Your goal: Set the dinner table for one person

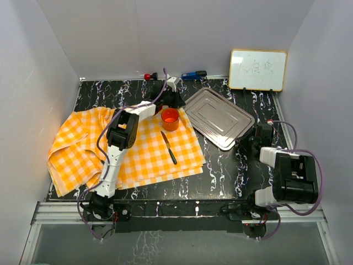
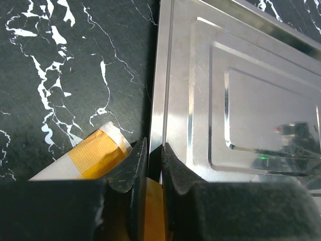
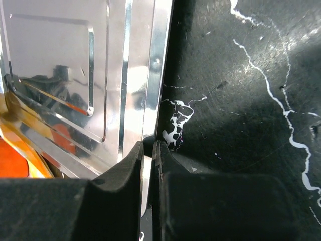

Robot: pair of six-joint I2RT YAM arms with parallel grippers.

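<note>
A steel tray (image 1: pixel 218 118) lies tilted diagonally on the black marble table, right of the orange checked cloth (image 1: pixel 138 160). My left gripper is shut on the tray's rim (image 2: pixel 163 75) at its upper-left end, beside the cloth. At the tray's lower-right end, my right gripper has its fingertips at the rim (image 3: pixel 153 75); whether they grip it is hard to tell. An orange-red cup (image 1: pixel 170 124) sits on the cloth, with a knife (image 1: pixel 168 147) lying below it.
A whiteboard (image 1: pixel 257 69) stands at the back right. A red object (image 1: pixel 149 76) and a blue tool (image 1: pixel 193 74) lie along the back wall. Bare table shows below the tray.
</note>
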